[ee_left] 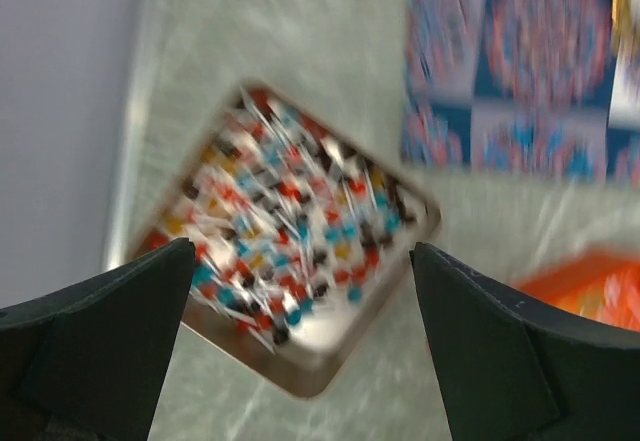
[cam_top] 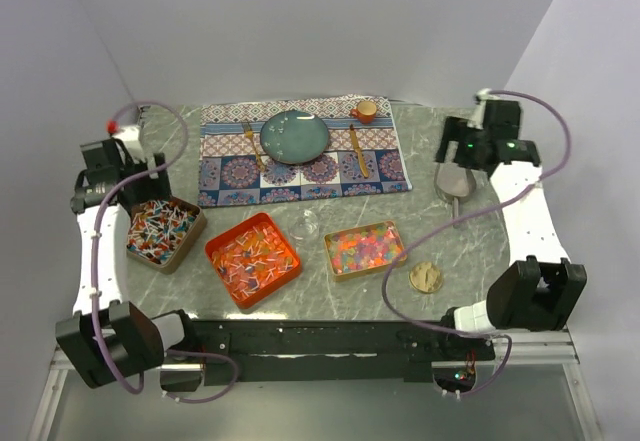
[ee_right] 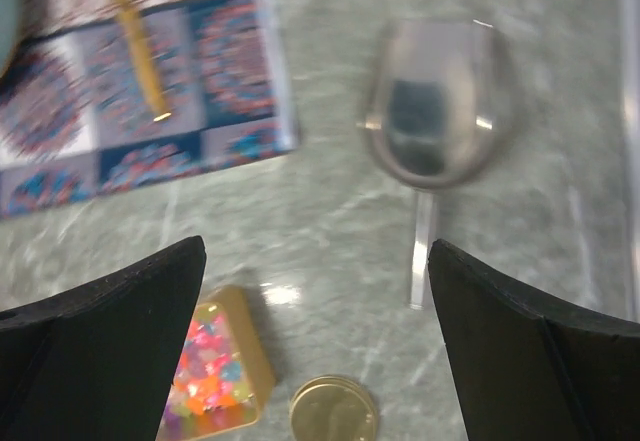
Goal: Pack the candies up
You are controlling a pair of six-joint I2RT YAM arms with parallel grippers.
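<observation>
At the left of the top view, a tan box [cam_top: 181, 248] holds candies on white sticks [cam_top: 166, 229]. Over its back end is my left gripper [cam_top: 153, 177], open; in the left wrist view nothing lies between its fingers, and the box shows below them. An orange box [cam_top: 262, 295] of orange-and-white candies stands front centre. Right of it, a tan box [cam_top: 366, 273] has colourful jelly candies [cam_top: 362, 246]. A clear round jar [cam_top: 306, 225] sits between these two. My right gripper [cam_top: 451, 145] hangs open and empty above the metal scoop [ee_right: 424, 121].
On the patterned mat [cam_top: 222, 183] at the back lie a green plate [cam_top: 294, 137], a fork [cam_top: 253, 143], a knife [cam_top: 358, 151] and a small cup [cam_top: 367, 109]. A round golden lid [cam_top: 426, 277] rests front right. Walls close off both sides.
</observation>
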